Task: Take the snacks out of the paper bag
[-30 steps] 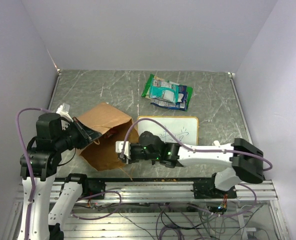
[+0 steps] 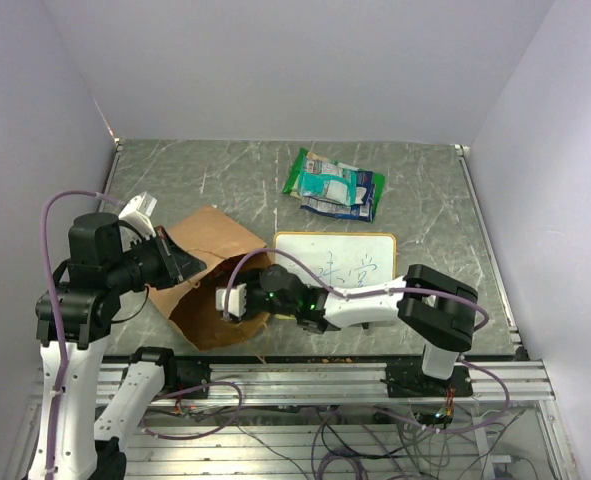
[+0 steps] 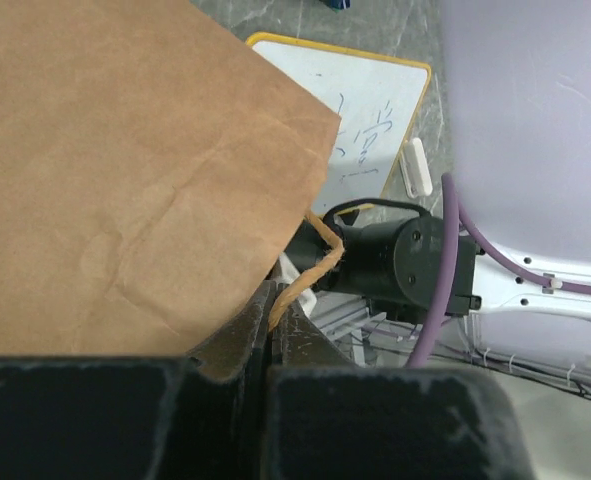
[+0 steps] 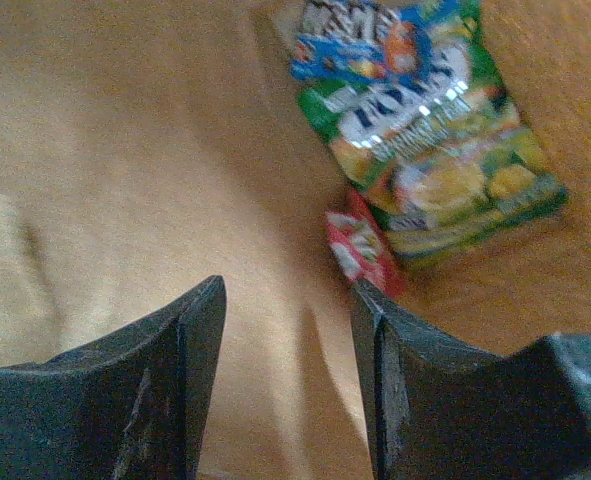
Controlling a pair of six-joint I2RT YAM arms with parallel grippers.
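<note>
The brown paper bag [image 2: 210, 232] lies on its side, mouth toward the right. My left gripper is shut on its twisted paper handle [image 3: 325, 258]. My right gripper is at the bag's mouth, its camera looking inside, fingers apart with nothing between them. Beyond them, in the right wrist view, lie a green Fox's pack [image 4: 430, 165], a blue M&M's pack [image 4: 360, 45] and a small red packet [image 4: 360, 245].
Several snack packs [image 2: 327, 182] are piled at the back of the table. A whiteboard [image 2: 365, 250] lies right of the bag. The right part of the grey table [image 2: 435, 200] is clear.
The right arm has moved leftward into the bag's mouth. The left gripper has shifted slightly, still holding the handle.
</note>
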